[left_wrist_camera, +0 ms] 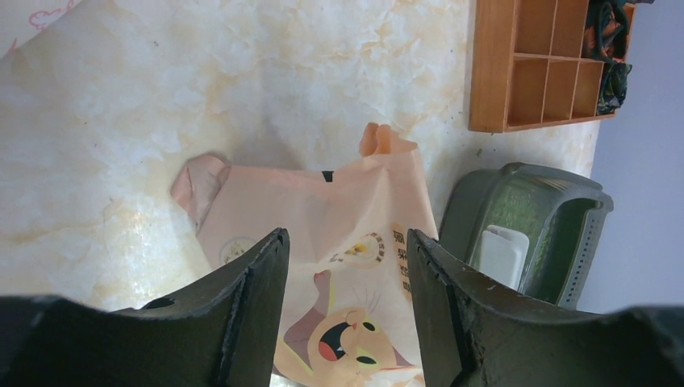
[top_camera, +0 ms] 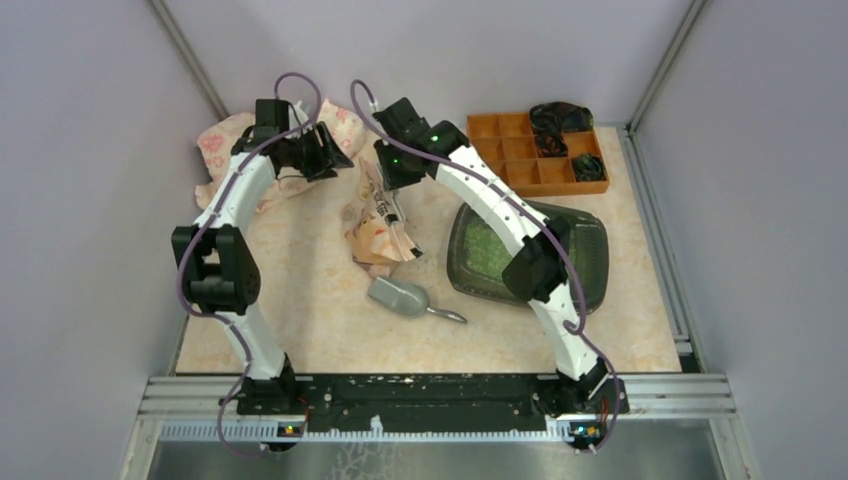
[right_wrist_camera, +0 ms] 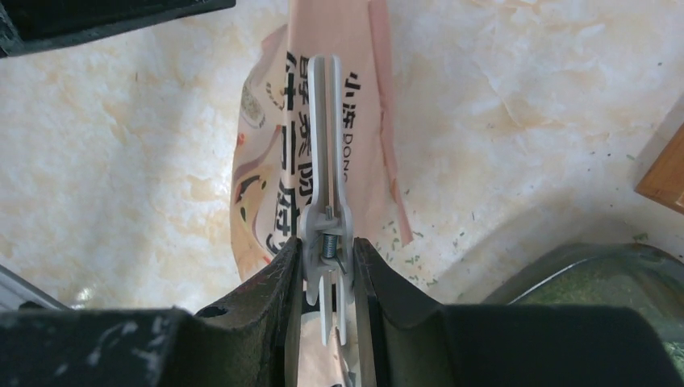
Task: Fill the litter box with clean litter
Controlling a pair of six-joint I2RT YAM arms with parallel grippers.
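Observation:
A pink litter bag [top_camera: 372, 235] stands crumpled in the middle. My right gripper is shut on a long white clip [right_wrist_camera: 327, 153], held over the bag's printed top. My left gripper is open above and left of the bag, nothing between its fingers. The litter box [top_camera: 590, 260], a dark green tray with green litter visible, lies right of the bag, partly under my right arm. A grey scoop [top_camera: 400, 298] lies in front of the bag.
A wooden divided box [top_camera: 510, 170] with dark bundles stands at the back right. Another pink patterned bag [top_camera: 225, 150] lies at the back left. The table's front left is clear.

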